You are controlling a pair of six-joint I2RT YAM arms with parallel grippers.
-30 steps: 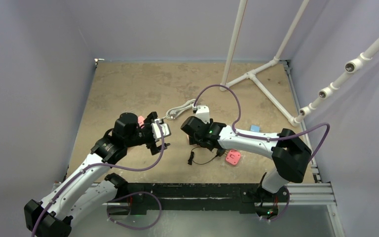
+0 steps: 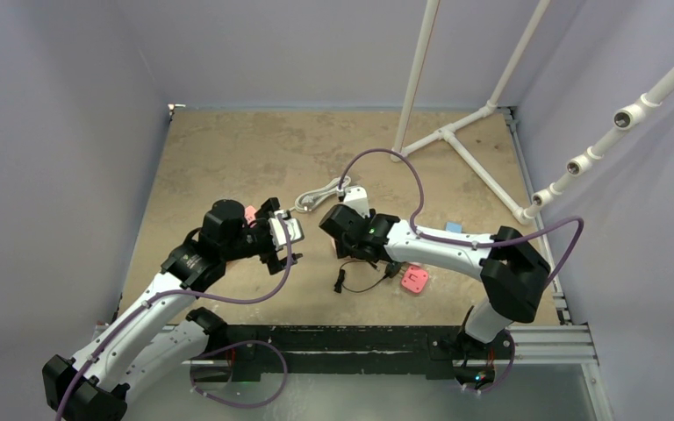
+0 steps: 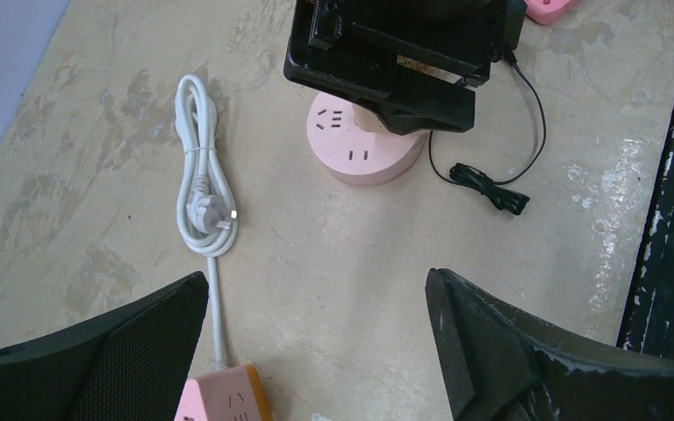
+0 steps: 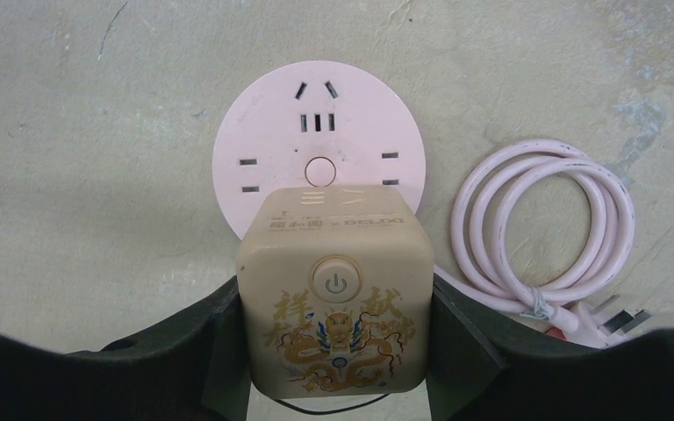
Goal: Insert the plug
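Note:
A round pink socket (image 3: 364,158) (image 4: 316,105) lies on the table. Over its near edge is a beige cube power strip (image 4: 333,289) with a power button and dragon print, between the fingers of my right gripper, which look closed on its sides. In the top view that gripper largely hides the socket and cube. My left gripper (image 2: 284,241) stands open at the left, nothing between its fingers. Coiled white cables (image 3: 202,167) (image 4: 544,219) with plugs lie beside; whether the cube's prongs sit in the socket is hidden.
A black cord (image 2: 340,286), a pink block (image 2: 414,279) and a blue block (image 2: 454,227) lie near the right arm. A pink-and-orange cube (image 3: 224,395) lies by the left gripper. A white pipe frame (image 2: 483,175) stands at the right; the back left is clear.
The right gripper and wrist have shifted slightly leftward in the top view over the last second. The left arm has not moved.

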